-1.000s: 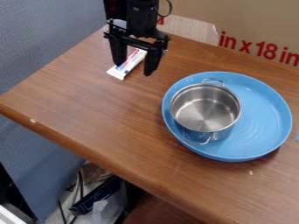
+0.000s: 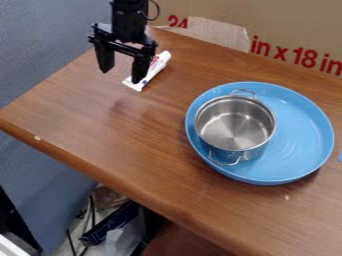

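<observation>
My black gripper is at the upper left of the camera view, its two fingers apart with nothing visible between them. Just to its right and below lies a white tube-like object on the wooden table. A steel pot with wire handles sits on a blue plate at the right.
The wooden table is otherwise clear across its left and front. A cardboard sheet stands along the back, a blue-grey wall at the left. Cables and other clutter lie below the table's left edge.
My gripper has moved left and a little away from the front, uncovering more of the white tube. The pot and plate are unchanged.
</observation>
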